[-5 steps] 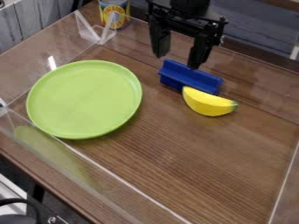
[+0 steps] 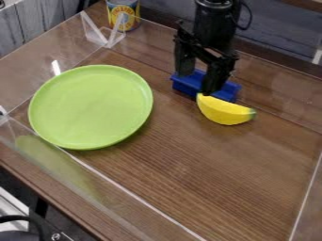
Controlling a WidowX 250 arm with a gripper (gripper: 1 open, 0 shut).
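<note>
My black gripper (image 2: 202, 63) hangs in the upper middle of the camera view, open, its fingers pointing down above a blue block (image 2: 220, 90). A yellow banana (image 2: 225, 111) lies just in front of the block. A large green plate (image 2: 89, 105) occupies the left side. Whether the fingertips touch the block cannot be told.
A can (image 2: 122, 13) stands at the back left, near the table edge. Clear plastic edging runs along the left side, with a dark cable at the lower left. The wooden table (image 2: 189, 188) is bare in front and to the right.
The gripper has changed its angle and moved down toward the blue block. The block, banana and plate look unmoved.
</note>
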